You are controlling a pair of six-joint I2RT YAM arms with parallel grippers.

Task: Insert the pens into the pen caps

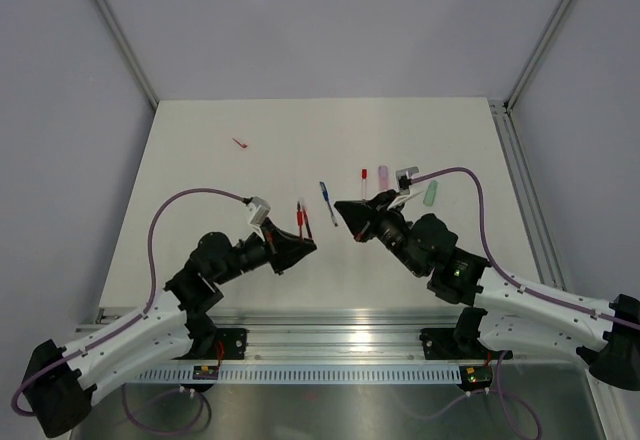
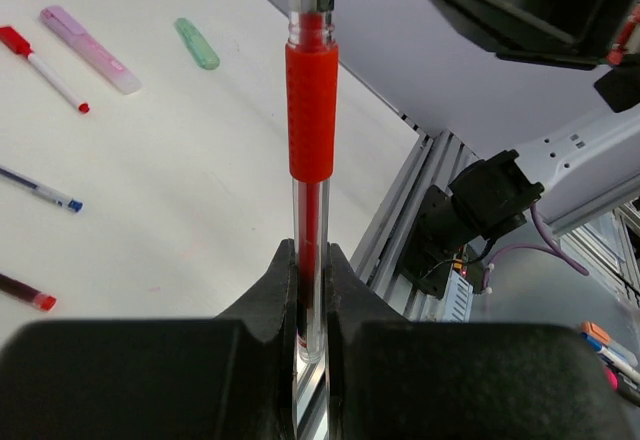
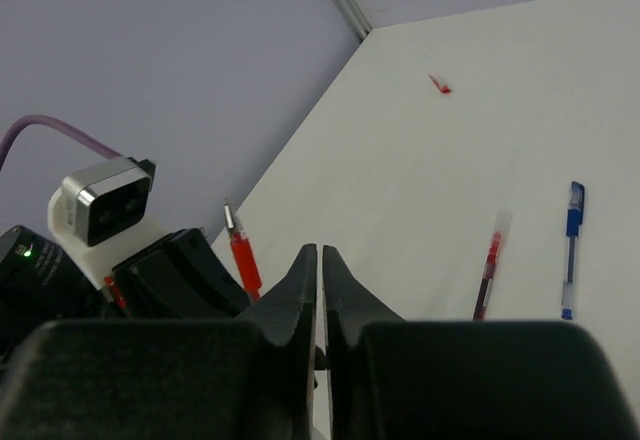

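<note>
My left gripper (image 1: 297,236) is shut on an upright pen (image 2: 310,110) with a red grip and exposed metal tip; its top runs out of the left wrist view. My right gripper (image 1: 350,208) is part open, fingertips close together in its wrist view, with no object visible between them. A blue capped pen (image 3: 574,225) and a dark red pen with clear cap (image 3: 490,270) lie on the table. A small red cap (image 1: 240,142) lies at the back left.
A red-and-white marker (image 2: 50,75), a pink highlighter (image 2: 92,50) and a green object (image 2: 197,44) lie at the table's right side. The back of the white table (image 1: 300,120) is mostly clear.
</note>
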